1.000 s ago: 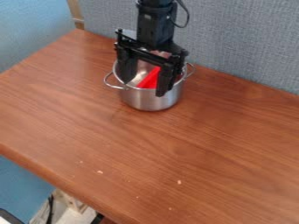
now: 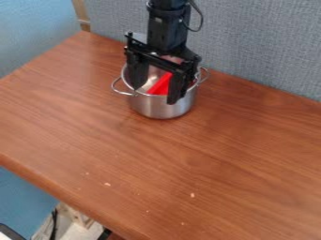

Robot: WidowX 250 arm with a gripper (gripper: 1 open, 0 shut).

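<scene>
A steel pot [image 2: 160,107] with two side handles stands toward the back of the wooden table. Inside it a red object [image 2: 163,83] lies slanted, partly hidden. My black gripper [image 2: 156,84] is down at the pot's mouth, its fingers spread apart over the red object; whether they touch it I cannot tell.
The table top [image 2: 189,178] is bare in front of the pot and to its right. Grey padded walls [image 2: 264,47] border the back, and the table's edge runs along the lower left, with some equipment below it.
</scene>
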